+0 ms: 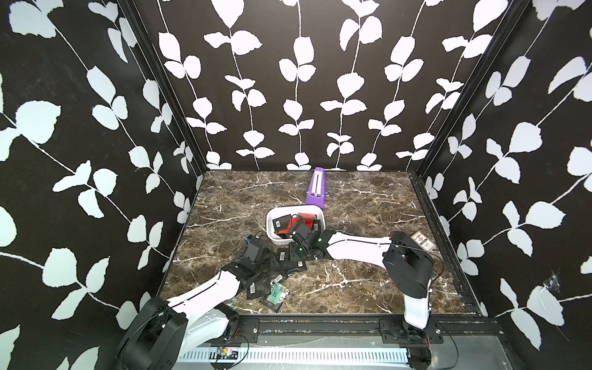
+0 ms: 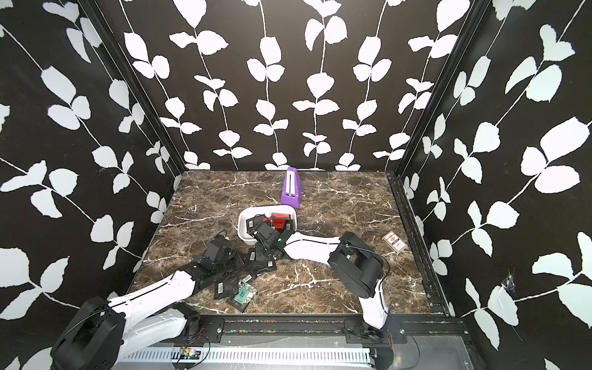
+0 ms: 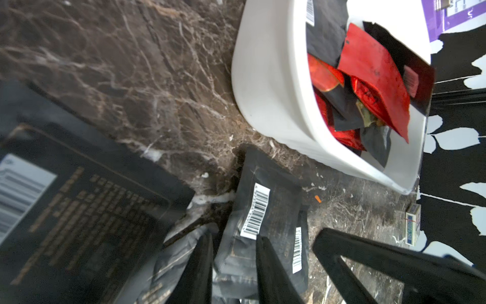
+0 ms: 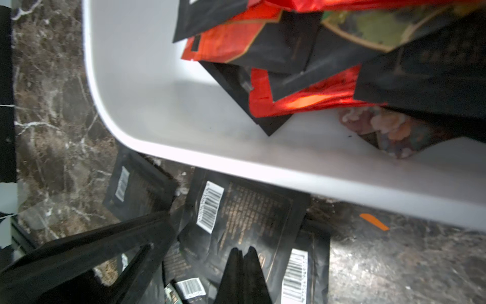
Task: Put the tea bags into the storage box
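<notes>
Dark tea bags with white barcodes lie piled in front of the white storage box (image 1: 269, 223); one flat black bag (image 4: 253, 212) is close to the box's front wall. More bags, black and red (image 3: 377, 71), fill the inside of the box. Over the pile, my left gripper is part open, with no bag visibly gripped and bags in view beyond its fingers. My right gripper hovers above the bags just in front of the box, its tips shut together and nothing showing between them. A large black bag (image 3: 91, 212) lies left of the left fingers.
Behind the box stands a purple object (image 1: 315, 190). A green packet (image 1: 277, 293) lies at the pile's front, and a small card box (image 2: 394, 241) far right. Both grippers are close together. The tabletop right of the pile has my right arm reaching across it.
</notes>
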